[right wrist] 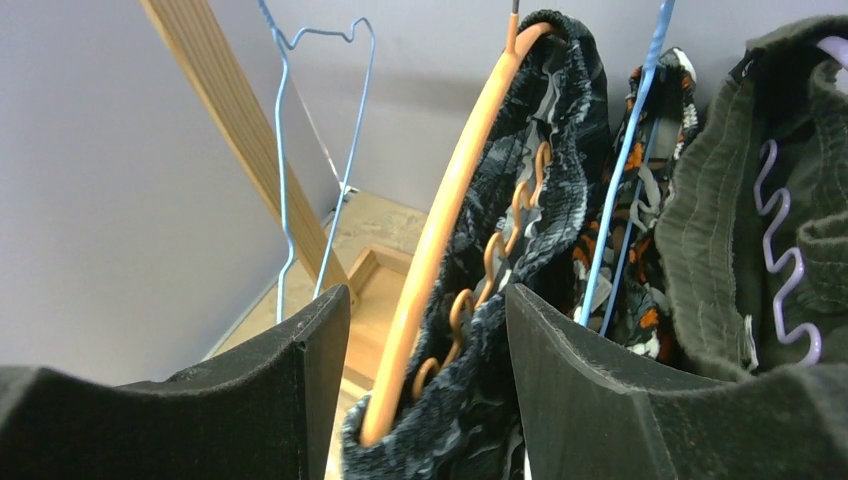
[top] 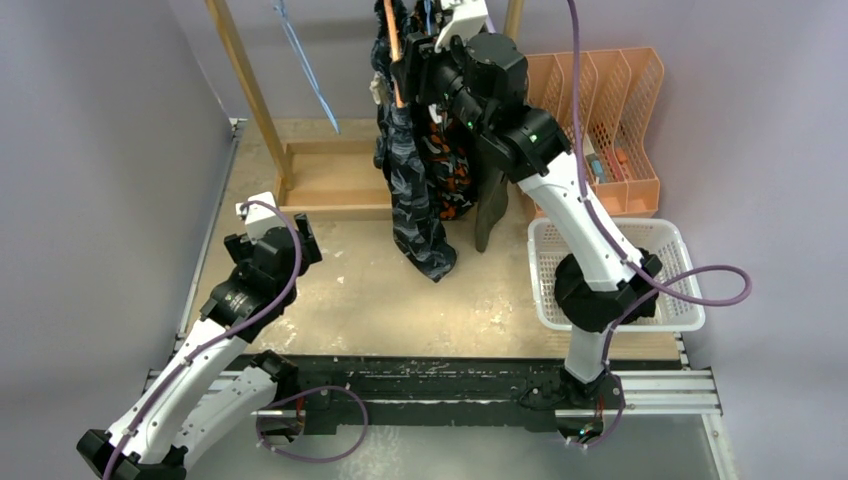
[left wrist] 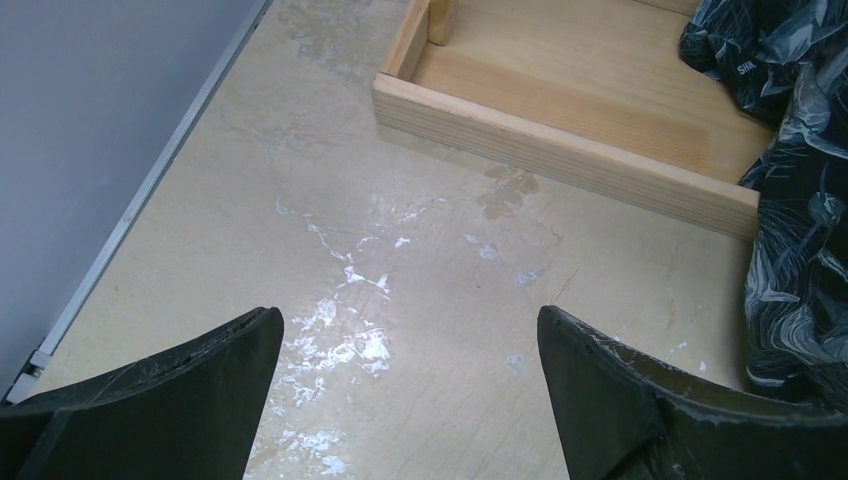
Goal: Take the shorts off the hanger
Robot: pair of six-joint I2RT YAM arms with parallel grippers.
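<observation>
Grey-black camouflage shorts (top: 418, 210) hang from an orange hanger (right wrist: 440, 230) among other garments at the top centre. In the right wrist view the hanger's lower end and the shorts' waistband (right wrist: 410, 450) lie between the open fingers of my right gripper, which is raised at the rack. My left gripper (top: 284, 228) stands open and low on the left; in the left wrist view only bare board lies between its fingers, with the shorts' fabric (left wrist: 800, 260) to the right.
An empty blue hanger (top: 300, 60) hangs left, by a wooden post (top: 240, 80). A wooden tray (top: 335, 208) sits below. An orange divider rack (top: 635, 120) and a white basket (top: 545, 300) holding dark cloth are at the right. Bare board fills the front middle.
</observation>
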